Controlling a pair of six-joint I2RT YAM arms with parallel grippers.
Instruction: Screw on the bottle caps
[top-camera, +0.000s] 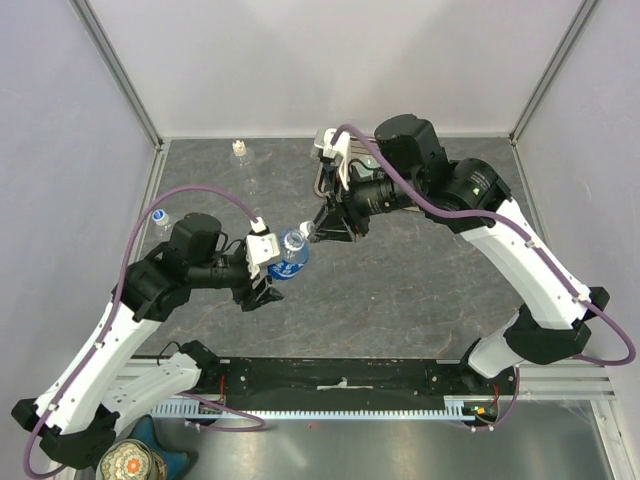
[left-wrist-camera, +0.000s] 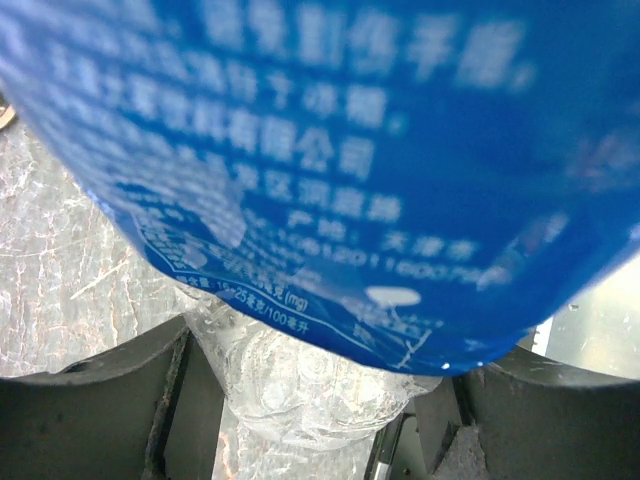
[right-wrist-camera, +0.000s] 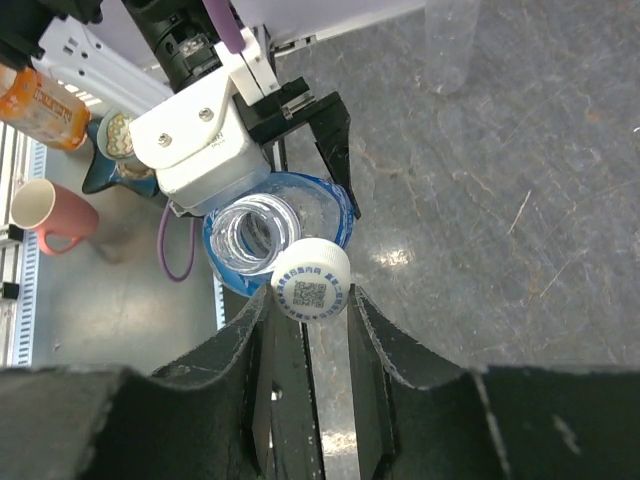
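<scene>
A clear bottle with a blue label (top-camera: 289, 268) is held in the air by my left gripper (top-camera: 268, 280), which is shut round its body. That label (left-wrist-camera: 330, 180) fills most of the left wrist view, above the clear lower part between the fingers. My right gripper is shut on a white cap (right-wrist-camera: 312, 279). In the right wrist view the bottle's bare threaded mouth (right-wrist-camera: 250, 234) shows just behind and left of the cap. From above, the cap (top-camera: 307, 230) appears right beside the mouth; whether they touch I cannot tell.
At the back left stands a bottle with a pale top (top-camera: 239, 149); a blue-capped bottle (top-camera: 160, 218) is at the left edge. Behind the right arm lies a tray (top-camera: 322, 183). A pink mug (right-wrist-camera: 52, 214) and an orange bottle (right-wrist-camera: 45, 108) sit off the table. The table's front half is clear.
</scene>
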